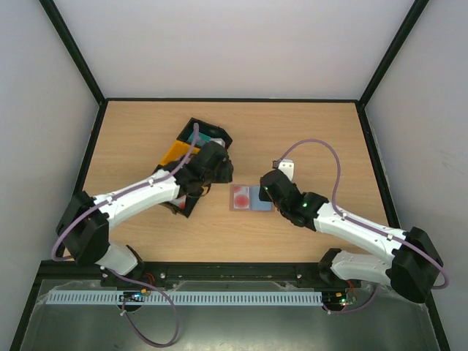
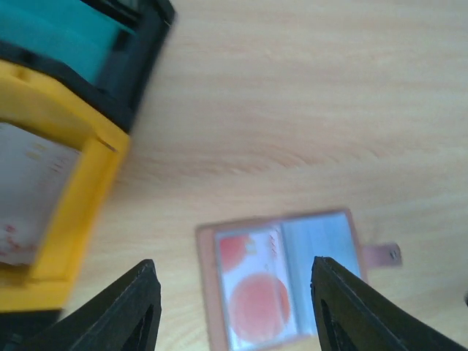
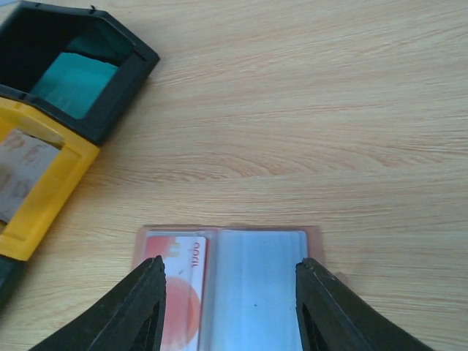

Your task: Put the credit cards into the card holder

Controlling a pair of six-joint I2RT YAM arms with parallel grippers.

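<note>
The card holder (image 1: 240,197) lies flat on the table, a pink card in its left pocket and a blue one (image 3: 259,285) in its right, seen in all views. My left gripper is raised over the table near the trays, open, with nothing between its fingers. My right gripper is open above the holder, its fingertips framing it in the right wrist view, holding nothing.
At the left stand a black tray with a teal item (image 3: 73,84), a yellow tray (image 3: 45,199) with pale cards and another black tray, partly hidden by my left arm. The back and right of the table are clear.
</note>
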